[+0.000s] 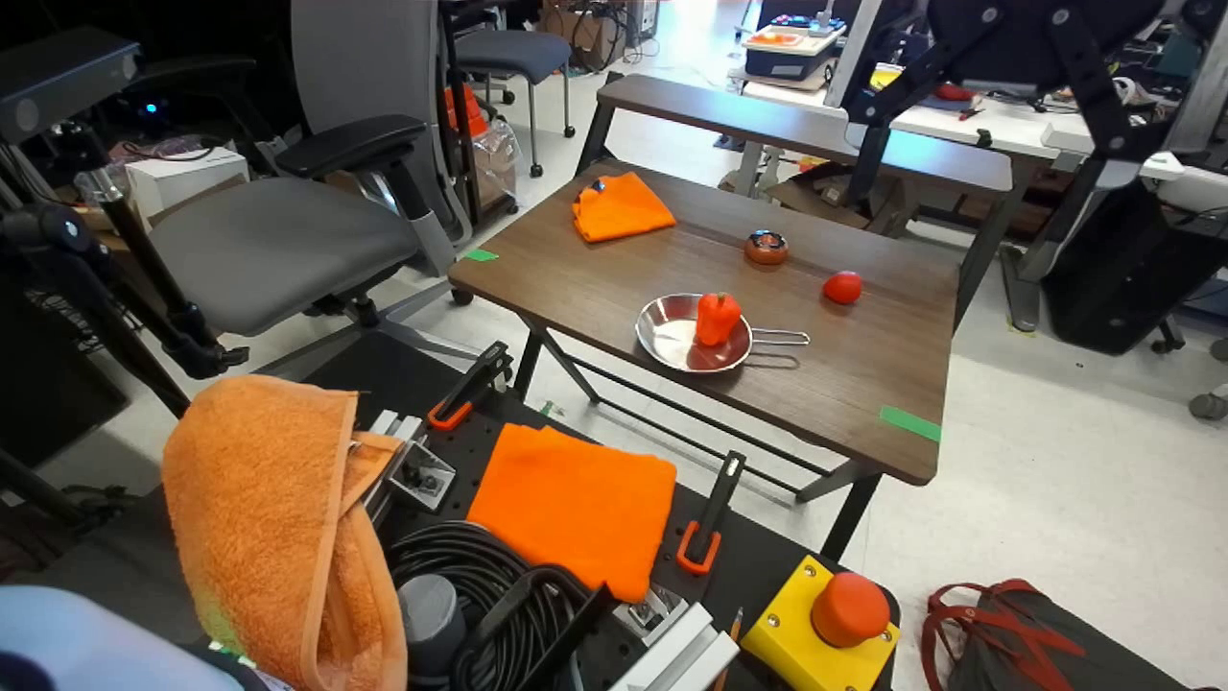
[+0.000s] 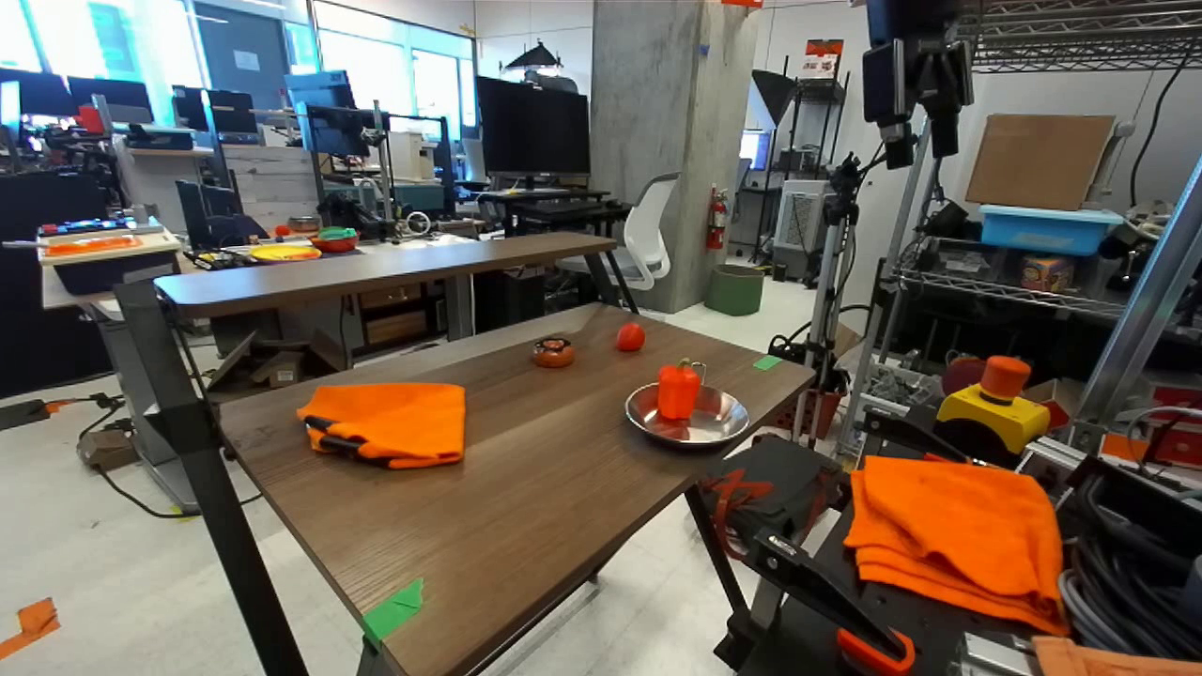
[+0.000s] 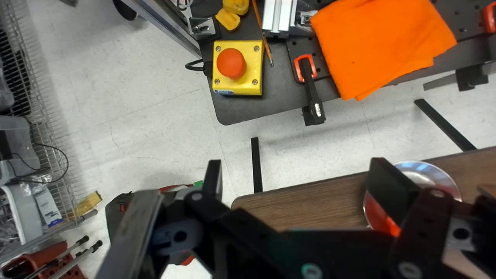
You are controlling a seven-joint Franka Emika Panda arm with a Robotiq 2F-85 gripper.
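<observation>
My gripper is wide open, its fingers far apart with nothing between them. High above the brown table's right side it hangs in the first exterior view (image 1: 976, 198), well clear of everything on the table. Near the table's front edge lies a silver pan (image 1: 665, 334), holding an upright orange-red pepper (image 1: 717, 321). Behind the pan are a round red item like a tomato (image 1: 842, 287) and a brown, ring-like item with a shiny top (image 1: 766, 247). A folded orange cloth (image 1: 623, 207) rests toward the table's far left. In the wrist view, one finger partly hides the pan (image 3: 427, 173).
A raised shelf (image 1: 737, 113) runs along the table's back. Across a floor gap stands a black bench with another orange cloth (image 1: 576, 501), clamps and a yellow box with a red button (image 1: 823, 628). The table's middle is bare.
</observation>
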